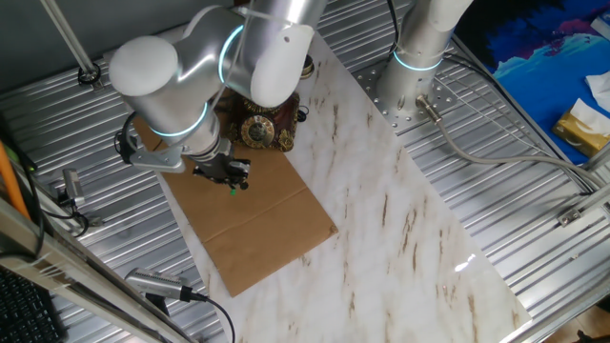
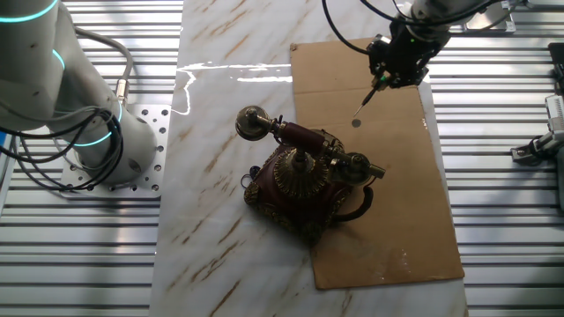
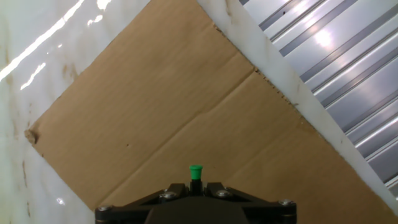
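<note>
A slim dark tool (image 2: 367, 101) with a bit of green near its upper part hangs from my gripper (image 2: 382, 77), pointing down over the brown cardboard (image 2: 388, 220). The tool's green end (image 3: 196, 172) shows at the closed fingers (image 3: 214, 189) in the wrist view. A small dark round spot (image 2: 356, 123) lies on the cardboard just below the tip; I cannot tell whether they touch. Beside the gripper in exterior view 1 stands an ornate red and gold rotary telephone (image 1: 263, 128), partly hidden by the arm. Its handset (image 2: 304, 138) rests on top.
The telephone overlaps one edge of the cardboard. Bare marble-patterned tabletop (image 1: 381, 229) lies to the right in exterior view 1. My arm's base (image 1: 412, 86) stands at the back, and a tissue box (image 1: 583, 129) sits far right.
</note>
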